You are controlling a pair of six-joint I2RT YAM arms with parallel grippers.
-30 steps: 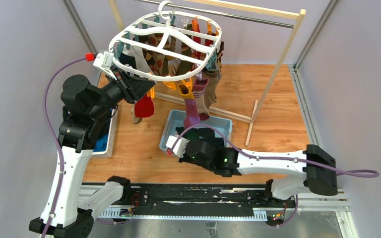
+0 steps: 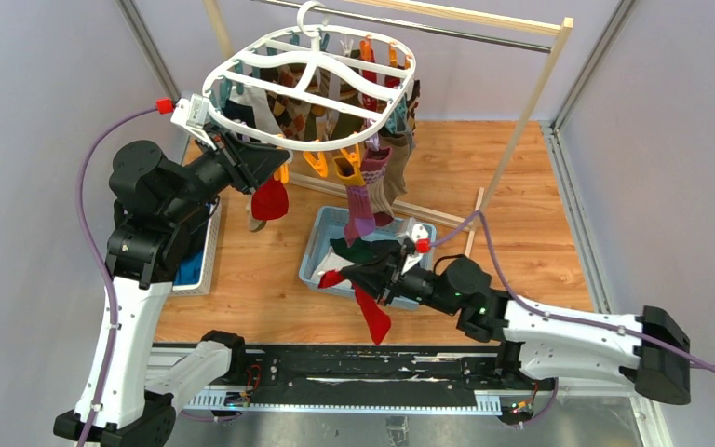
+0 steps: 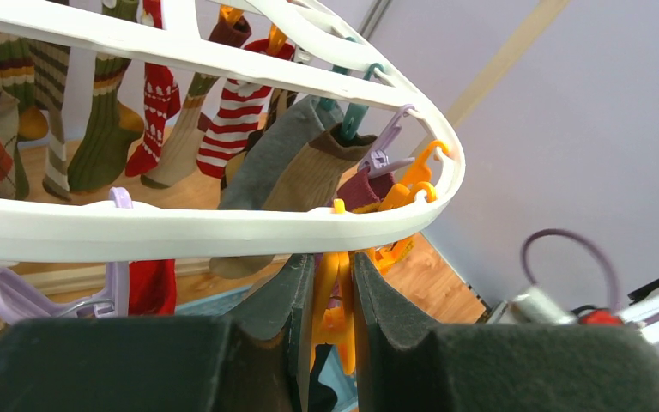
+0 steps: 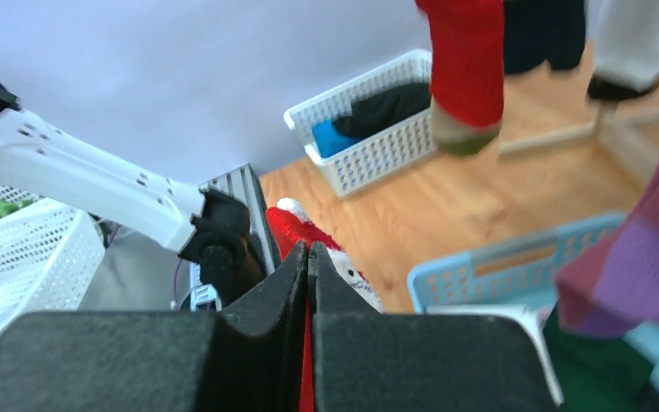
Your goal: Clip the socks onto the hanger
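Observation:
The white hanger (image 2: 303, 146) hangs from a metal rail, with several socks clipped round it. At its front left, my left gripper is shut on an orange clip (image 3: 335, 296) dangling from the rim. No sock shows in that clip's jaws. Lower down, over the blue basket (image 2: 315, 244), my right gripper (image 2: 350, 273) is shut on a red sock (image 2: 372, 315). Part of this red and white sock (image 4: 292, 227) shows behind the right fingers in the right wrist view; its lower part is hidden there.
A purple sock (image 2: 359, 209) hangs low above the blue basket, close to the right gripper. Another red sock (image 2: 270, 199) hangs below the left gripper. A white basket (image 4: 343, 167) stands at the left on the wooden floor. Wooden stand legs (image 2: 519, 130) rise at the right.
The right gripper has risen out of the blue basket and turned, bringing up the red sock, which now hangs from it. The left arm and hanger have stayed almost still.

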